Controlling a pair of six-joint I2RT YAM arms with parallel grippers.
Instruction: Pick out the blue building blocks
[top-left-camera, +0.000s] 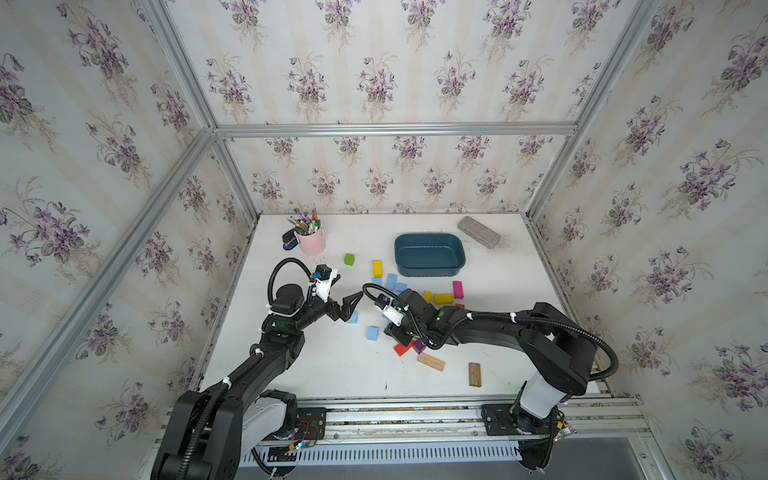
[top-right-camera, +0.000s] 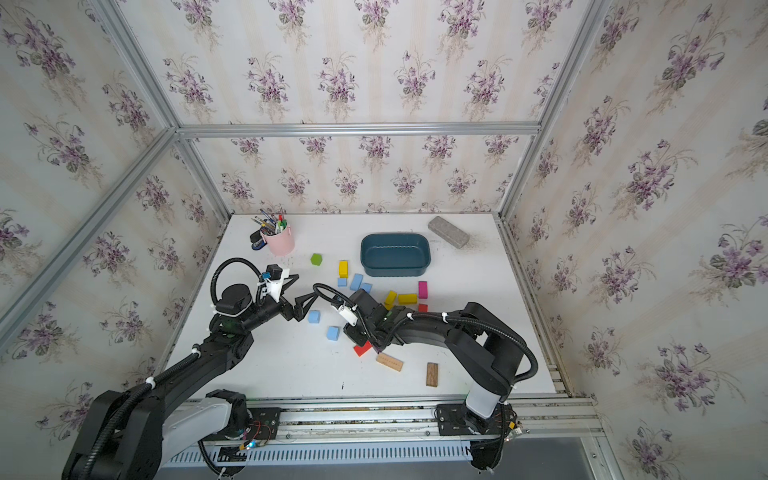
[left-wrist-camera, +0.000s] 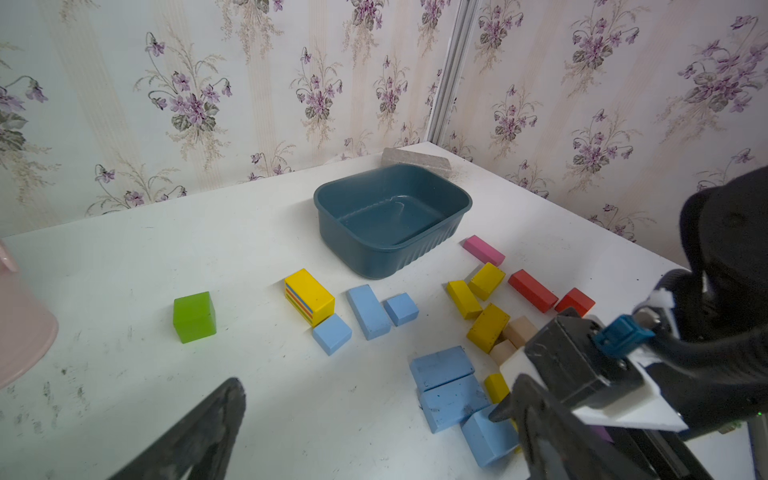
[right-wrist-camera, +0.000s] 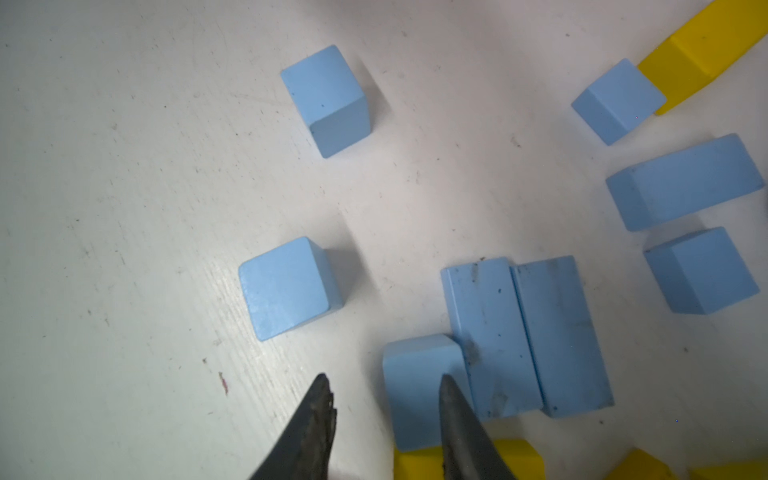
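Observation:
Several light blue blocks lie on the white table. In the right wrist view, a blue cube (right-wrist-camera: 416, 400) sits against two flat blue blocks (right-wrist-camera: 528, 344); my right gripper is above it, part open. One fingertip (right-wrist-camera: 454, 400) overlaps that cube in view, and contact cannot be told. Two lone blue cubes (right-wrist-camera: 292, 288) stand to its left and farther back. Another group of blue blocks (left-wrist-camera: 368, 310) lies near the yellow stack and the dark teal bin (left-wrist-camera: 392, 209). My left gripper is open above bare table, nothing between its fingers.
Yellow blocks (left-wrist-camera: 486, 326) crowd beside the right gripper. Red blocks (left-wrist-camera: 532, 290) and a pink one (left-wrist-camera: 484, 249) lie farther right; a green cube (left-wrist-camera: 194, 317) stands alone. A pink pen cup (top-left-camera: 310, 238) and grey brick (top-left-camera: 479, 232) stand at the back. The bin looks empty.

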